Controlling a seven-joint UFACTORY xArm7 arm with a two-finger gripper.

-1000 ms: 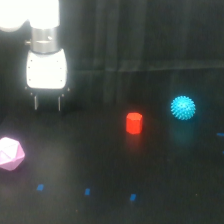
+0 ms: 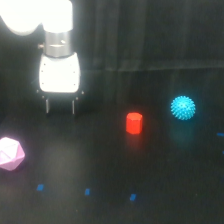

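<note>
My gripper (image 2: 60, 112) hangs at the upper left of the camera view, its two thin fingers spread apart with only dark background between them. To its right and a bit lower, clear of the fingers, stands a small red cylinder (image 2: 134, 123) on the dark surface. Farther right is a spiky light-blue ball (image 2: 182, 108). A pale pink faceted ball (image 2: 10, 153) rests at the left edge, below and left of the gripper. None of these touches the gripper.
Small blue marks (image 2: 87, 191) are scattered across the front of the dark surface (image 2: 110, 160), with another at the right edge. Free room lies between the pink ball and the red cylinder, and across the front.
My gripper has shifted a little to the right and slightly lower in the view. The red cylinder and both balls have stayed where they were.
</note>
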